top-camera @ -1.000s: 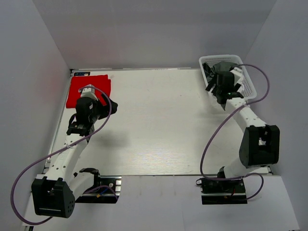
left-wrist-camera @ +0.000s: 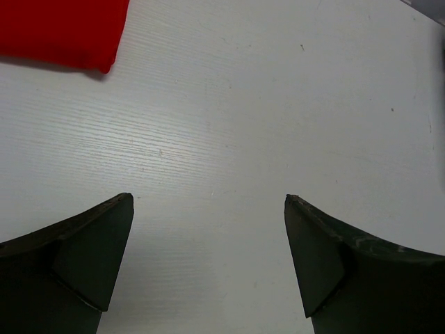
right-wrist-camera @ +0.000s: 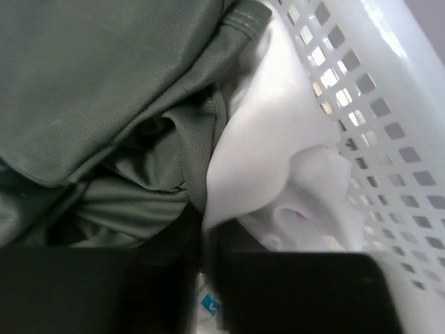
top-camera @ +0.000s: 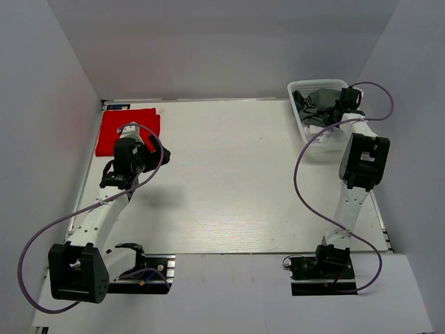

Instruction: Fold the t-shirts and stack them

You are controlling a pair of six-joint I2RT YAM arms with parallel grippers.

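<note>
A folded red shirt (top-camera: 128, 125) lies at the back left of the table, its corner also visible in the left wrist view (left-wrist-camera: 55, 28). My left gripper stands open just in front of it, nothing between its fingers. A white basket (top-camera: 300, 132) at the back right holds dark green cloth (right-wrist-camera: 97, 83) and white cloth (right-wrist-camera: 264, 139). My right gripper (top-camera: 344, 104) is down in the basket's right part, where the green and white cloth meet; its fingers are blurred in the right wrist view, so whether they hold any cloth I cannot tell.
The middle of the table (top-camera: 222, 174) is clear. Grey walls stand at the back and both sides. Purple cables loop over both arms.
My right arm has swung back and right from the basket's front into the basket. The left arm is almost unchanged.
</note>
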